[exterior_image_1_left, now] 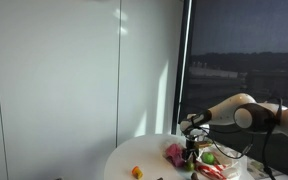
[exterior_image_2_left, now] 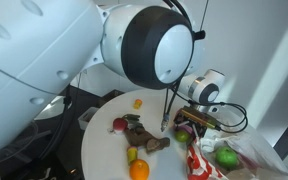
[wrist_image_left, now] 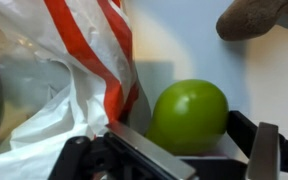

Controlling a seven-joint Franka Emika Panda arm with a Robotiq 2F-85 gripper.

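Near the middle of the wrist view lies a round green fruit (wrist_image_left: 188, 115), with the fingers of my gripper on either side of its near part. The fingers stand apart, and the lower part of the fruit is hidden by them. Close against its left is a white plastic bag with red stripes (wrist_image_left: 69, 60). In exterior view 1 my gripper (exterior_image_1_left: 191, 155) is low over the table, among the produce and the bag; its fingertips are too small to make out there.
Another green item (exterior_image_2_left: 226, 157) shows at the bag (exterior_image_2_left: 199, 162). Orange fruit (exterior_image_2_left: 139, 169), a red round item (exterior_image_2_left: 119, 125) and brown pieces (exterior_image_2_left: 142, 138) lie on the white round table (exterior_image_2_left: 99, 150). A brown item (wrist_image_left: 249, 18) is beyond the fruit. The table's left side is mostly clear.
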